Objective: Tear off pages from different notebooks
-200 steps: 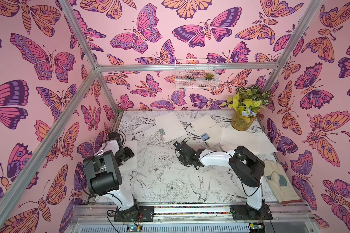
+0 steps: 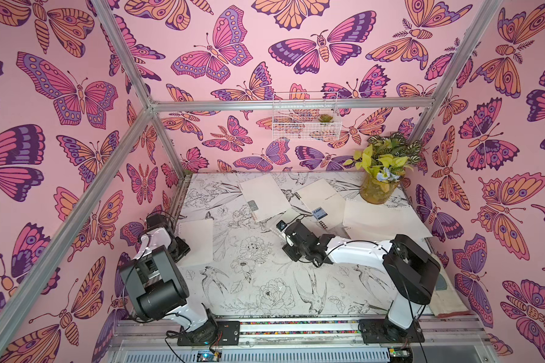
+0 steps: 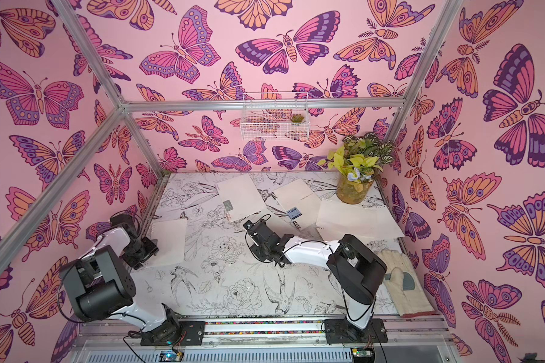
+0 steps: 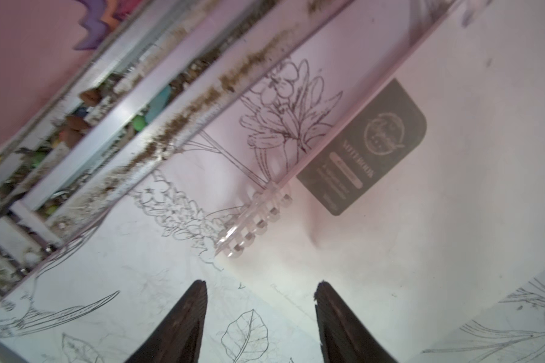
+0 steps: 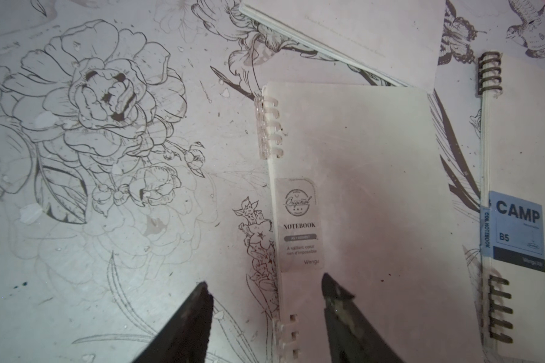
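Note:
A pale notebook with a grey label (image 4: 363, 148) and clear binding rings fills the right of the left wrist view. My left gripper is above its lower corner, fingers apart and nothing between them. This notebook (image 2: 197, 242) lies at the table's left side. The right wrist view holds a cream notebook (image 5: 369, 199) with a clear "Original" label and rings along its left edge. My right gripper is open over that ringed edge, nothing between its fingers. To the right lies a "CAMP" notebook (image 5: 526, 157) with dark coils.
Another pale notebook (image 2: 264, 197) lies at the back middle, and wide pale sheets or a notebook (image 2: 384, 220) at the right. A potted plant (image 2: 381, 166) stands at the back right. A glove (image 3: 402, 281) lies front right. The front middle of the table is clear.
My left gripper has moved left toward the table's edge, uncovering more of the notebook there. The right gripper has shifted slightly right, its elbow swinging right over the glove.

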